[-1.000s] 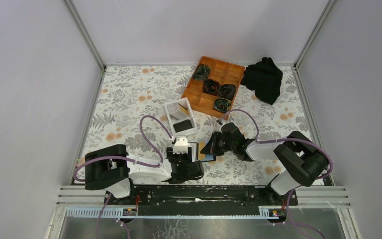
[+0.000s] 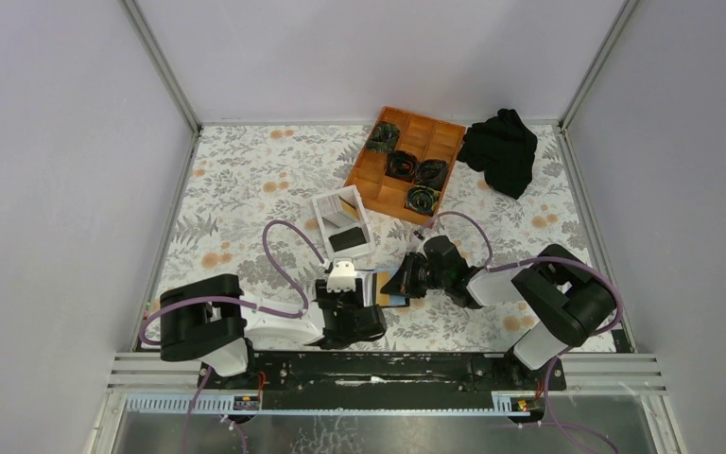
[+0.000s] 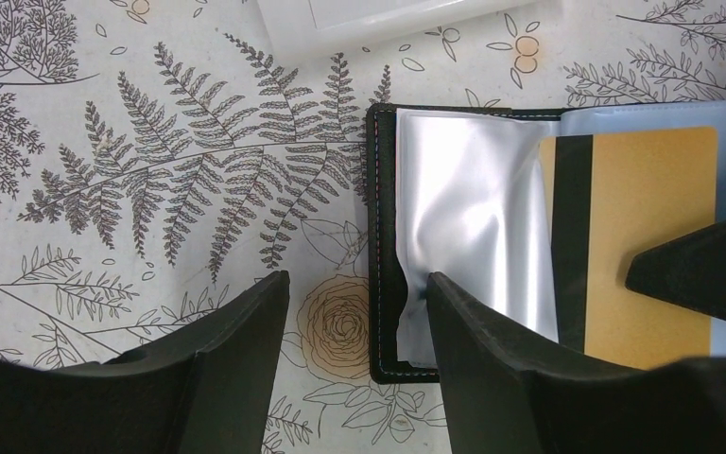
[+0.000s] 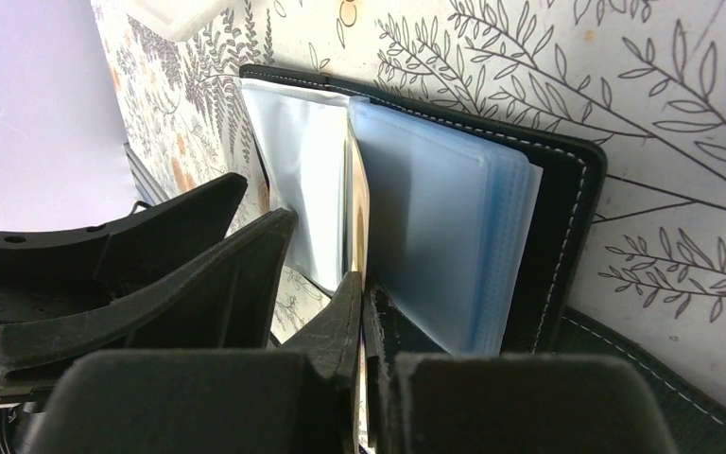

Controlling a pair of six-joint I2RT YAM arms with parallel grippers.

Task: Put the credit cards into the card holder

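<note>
The open card holder (image 3: 383, 236) lies at the table's front middle, white sleeves (image 3: 473, 218) on its left, blue sleeves (image 4: 435, 218) on its right. A gold card (image 3: 652, 180) with a black stripe stands out between them. My left gripper is part open at the holder's left edge, one fingertip pressing on the white sleeve. My right gripper is shut at the edge of the gold card, which appears very thin in the right wrist view; whether it is pinched is hard to tell.
Behind the holder are a white tray (image 2: 369, 227) with cards and an orange compartment box (image 2: 369, 170) with dark coils. A black cloth (image 2: 499, 156) lies at the back right. The table's left side is clear.
The right arm has shifted slightly. The left arm stays nearly in place.
</note>
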